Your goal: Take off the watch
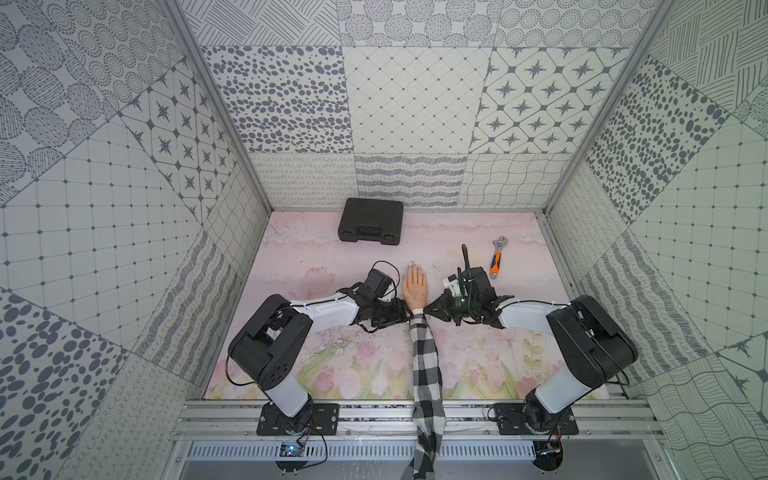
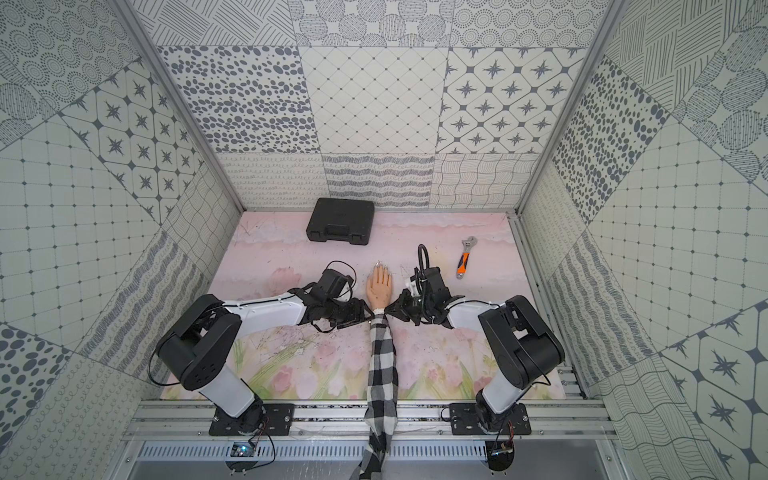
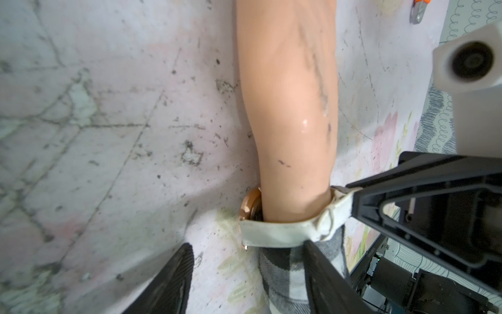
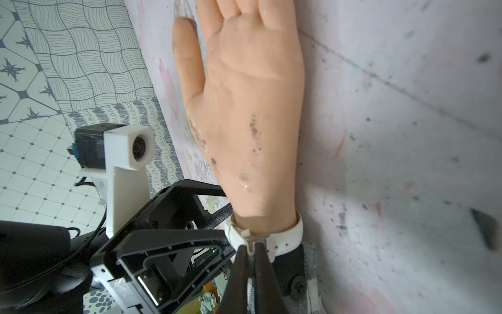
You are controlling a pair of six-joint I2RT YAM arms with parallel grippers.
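The watch's white strap (image 3: 282, 234) circles the wrist of a flesh-toned model hand (image 4: 256, 125) just above the checked sleeve. Part of its brown case (image 3: 251, 203) shows at the strap's edge; the dial is hidden. In the left wrist view, my left gripper has its fingers apart at the bottom, one overlapping the strap's lower edge. Whether they grip anything cannot be told. My right gripper is shut with its fingertips at the strap's buckle area; nothing clearly shows between them.
A black case (image 1: 371, 221) lies at the back left, and an adjustable wrench (image 1: 497, 257) at the back right. The checked sleeve (image 1: 425, 360) runs from the hand to the front edge. Both grippers crowd the wrist closely.
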